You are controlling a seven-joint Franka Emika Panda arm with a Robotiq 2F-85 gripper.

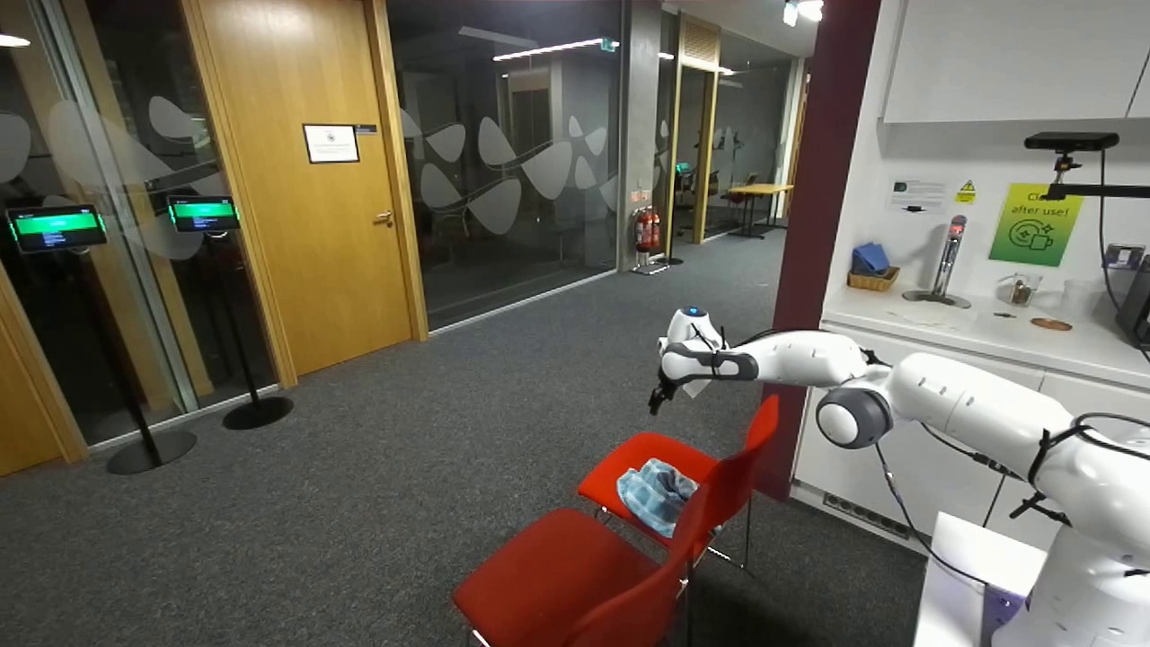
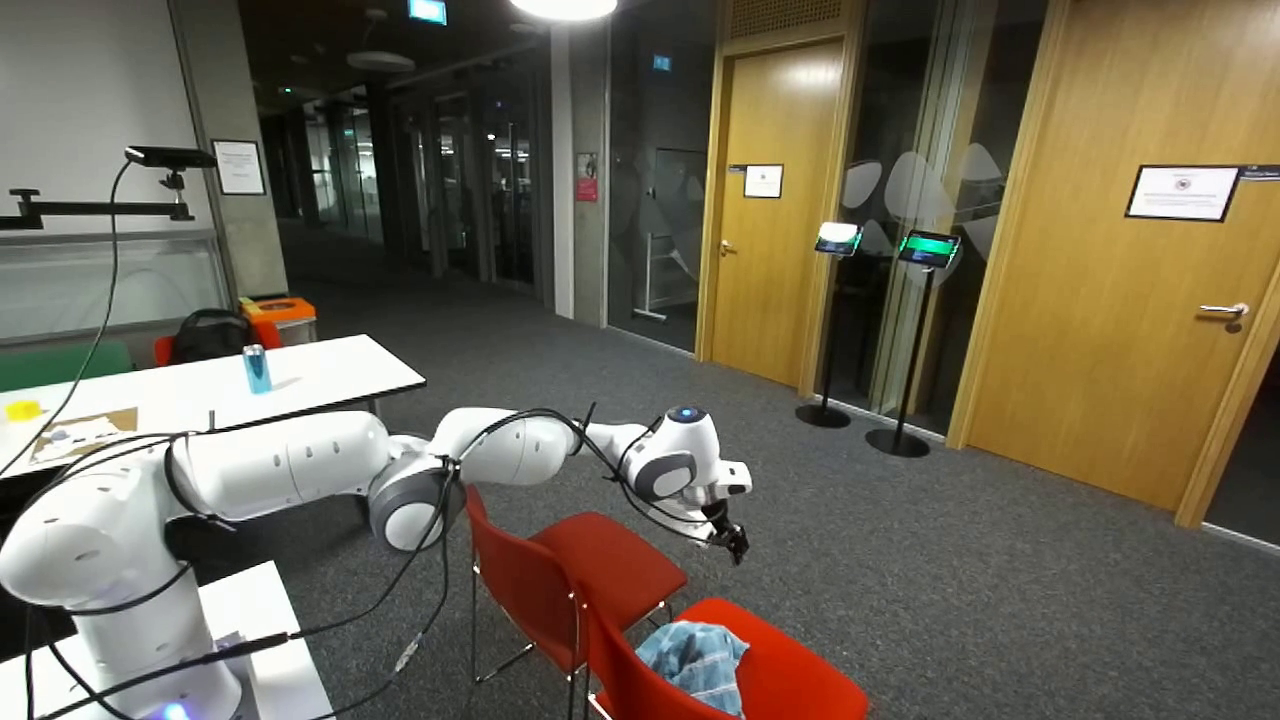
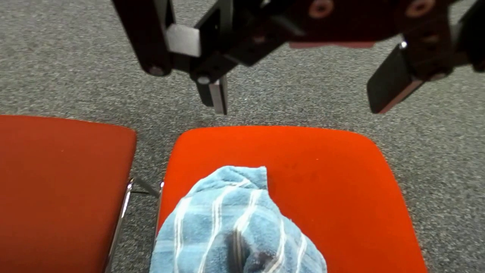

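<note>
A blue checked cloth with white stripes point(image 3: 213, 218) lies crumpled on the seat of an orange-red chair point(image 3: 336, 191). In the wrist view my gripper is open, its fingers wide apart and only grey carpet visible between them. The same cloth point(image 1: 655, 494) shows on the far chair in exterior view 1, below my gripper point(image 1: 658, 403) and apart from it. From the other side, exterior view 2 has the cloth point(image 2: 696, 658) on the nearer chair, with my gripper point(image 2: 734, 542) in the air beyond it.
A second, darker red chair point(image 1: 561, 571) stands close beside the first. Both chairs' backrests rise on the robot's side, under the arm. Open carpet point(image 1: 431, 442) spreads beyond the seats. Cables point(image 2: 444, 564) hang from the arm.
</note>
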